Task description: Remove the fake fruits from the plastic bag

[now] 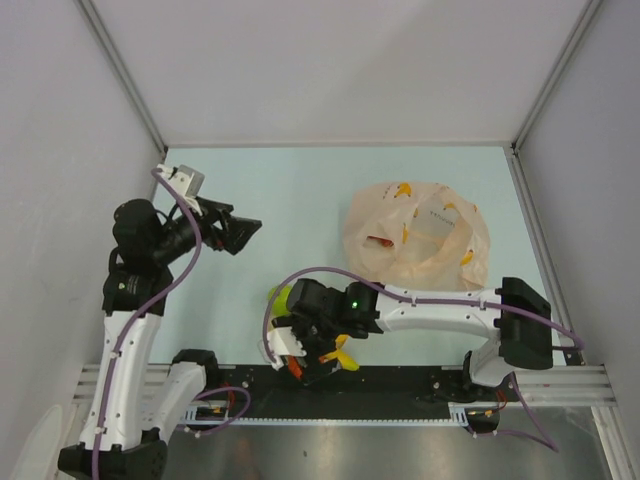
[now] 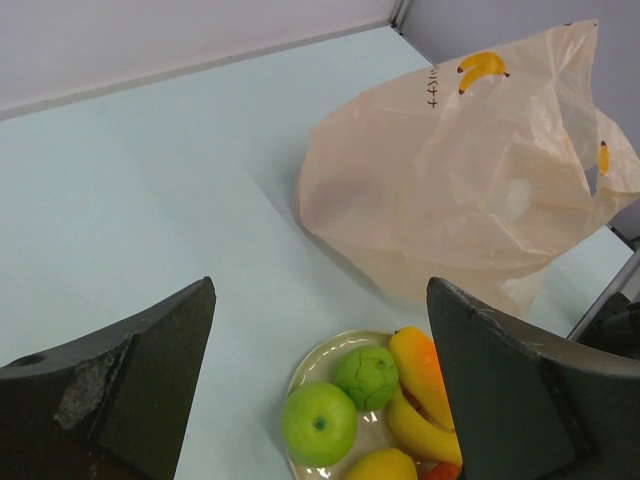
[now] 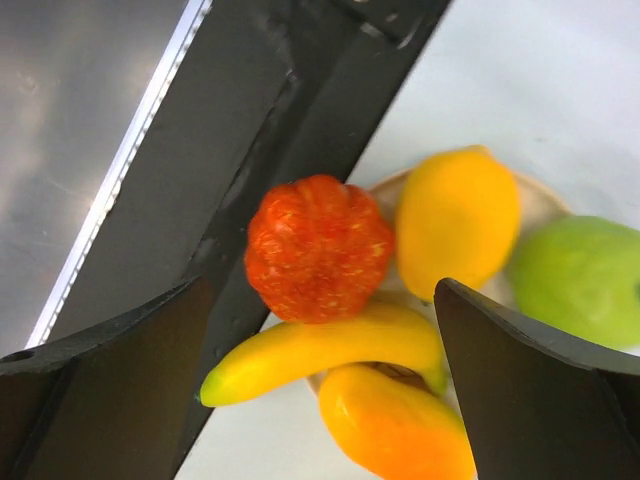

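Observation:
The plastic bag (image 1: 420, 235), pale and thin with banana prints, stands at the right of the table; the left wrist view shows its side. Loose fruits lie on a round plate (image 2: 300, 375): a green apple (image 2: 319, 424), a round green fruit (image 2: 367, 377), a banana (image 3: 330, 350), a yellow fruit (image 3: 457, 218) and an orange-yellow fruit (image 3: 395, 422). A red-orange fruit (image 3: 318, 248) sits by the plate's front side. Above these my right gripper is open, holding nothing. My left gripper (image 1: 243, 232) hangs open and empty over the table's left half.
The right forearm (image 1: 440, 318) stretches over the table in front of the bag. A dark front edge (image 1: 400, 390) borders the table near the fruits. Behind the left gripper the table (image 1: 270, 185) is bare.

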